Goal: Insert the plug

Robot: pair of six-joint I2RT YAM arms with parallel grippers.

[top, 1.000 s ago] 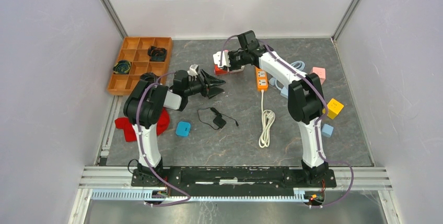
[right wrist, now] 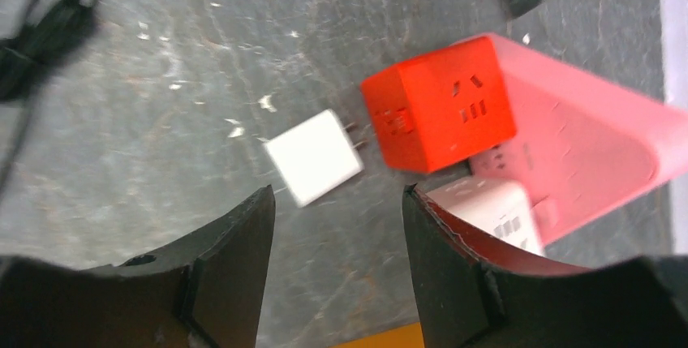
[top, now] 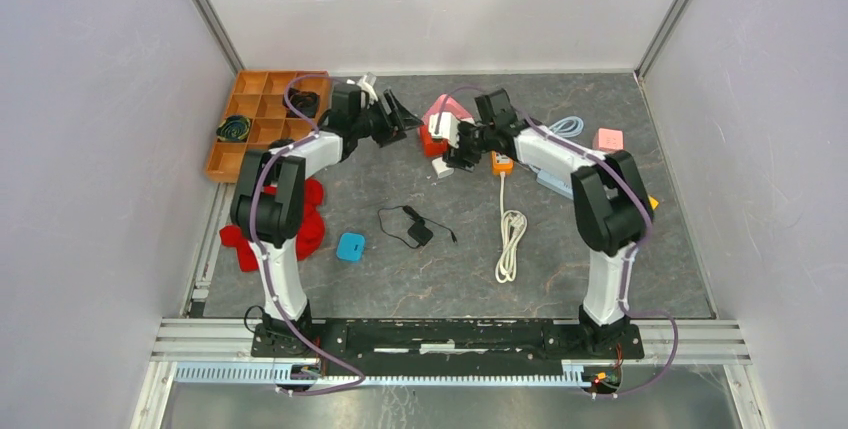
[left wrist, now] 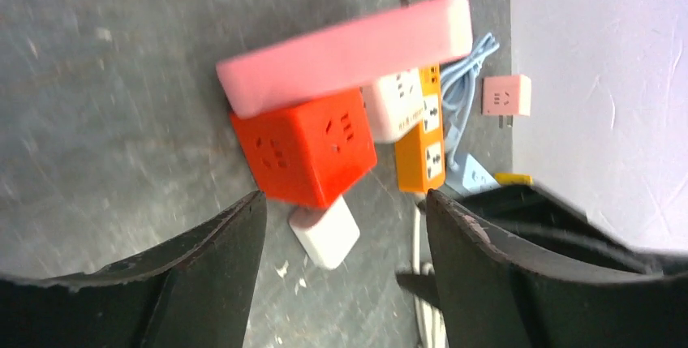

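A white cube plug with two prongs lies on the table beside a red box, also seen in the left wrist view. A second white cube (right wrist: 487,206) sits by a pink block (left wrist: 349,52). The orange power strip (left wrist: 418,165) lies to their right. My left gripper is open above and left of these objects, nothing held. My right gripper is open over the white plug, with nothing between its fingers.
A black adapter with cable (top: 420,232) and a blue square (top: 350,246) lie nearer the front. An orange compartment tray (top: 225,159) is at back left. The middle front of the table is mostly clear.
My left gripper has moved toward the back. My right gripper has moved forward and right, uncovering more of the red and pink blocks in the top view.
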